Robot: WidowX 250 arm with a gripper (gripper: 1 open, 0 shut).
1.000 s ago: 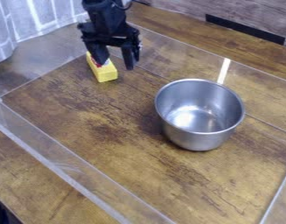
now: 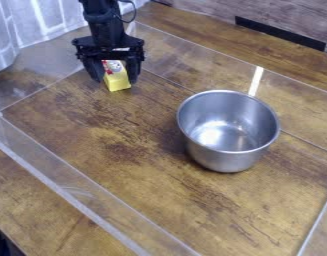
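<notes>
My black gripper [image 2: 111, 66] is at the upper left, lowered over a small yellow item [image 2: 116, 82] with a red and white top, its fingers on either side of it. I cannot tell whether they touch it or how far they are closed. A large steel bowl [image 2: 227, 130] sits on the wooden table [image 2: 152, 195] to the right, apart from the gripper.
Clear plastic edges run along the left and front of the table. A pale object [image 2: 0, 45] stands at the top left edge. The middle and front of the table are clear.
The gripper has moved left and come round the yellow item. The item and bowl appear in about the same places.
</notes>
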